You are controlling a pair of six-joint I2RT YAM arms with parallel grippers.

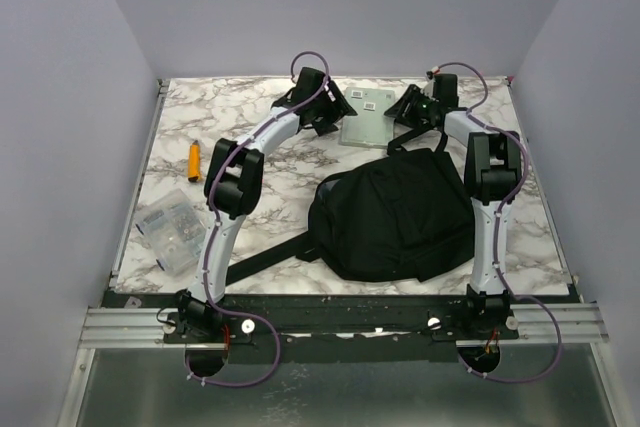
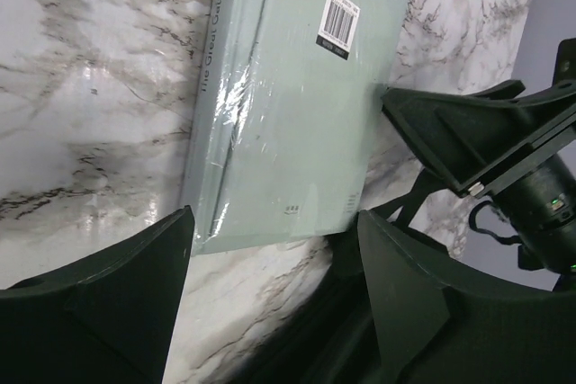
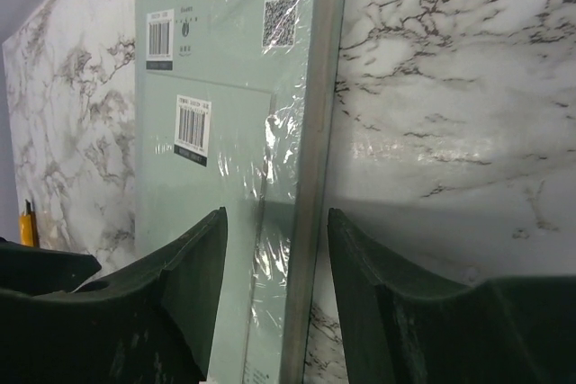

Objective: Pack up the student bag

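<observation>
A pale green book (image 1: pixel 366 117) lies on the marble table between both grippers, titled The Great Gatsby on its spine in the left wrist view. My left gripper stands open at the book's left end, its fingertips low beside it. My right gripper is part open at the book's opposite side, one fingertip over the cover and the other just past the page edge; whether it touches is unclear. The black bag (image 1: pixel 390 217) lies spread across the front right, its straps reaching toward the book.
An orange item (image 1: pixel 194 160) and a clear pouch (image 1: pixel 170 232) lie at the left. A black strap (image 1: pixel 265 259) stretches along the front. The table between pouch and bag is mostly bare; grey walls border the sides and back.
</observation>
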